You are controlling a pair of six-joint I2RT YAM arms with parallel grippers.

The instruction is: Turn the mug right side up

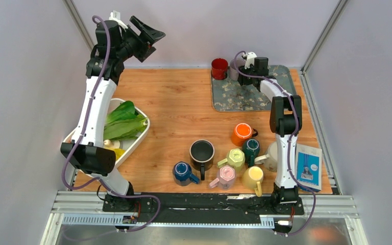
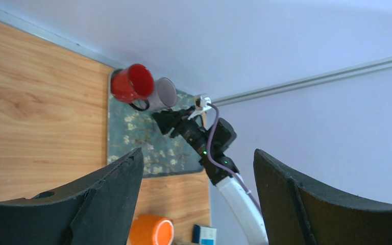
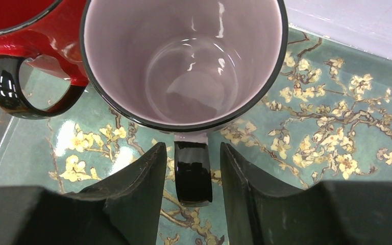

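Note:
A pale lilac mug with a black rim stands upright on the patterned green tray, its mouth facing up. Its black handle lies between the parted fingers of my right gripper, with a gap on both sides. In the top view the right gripper partly hides this mug at the tray's back edge. My left gripper is raised high at the back left, open and empty.
A red mug stands upright just left of the lilac one, very close. Near the front are several upside-down mugs, an upright black mug and a book. A vegetable basket is at the left. The table's middle is clear.

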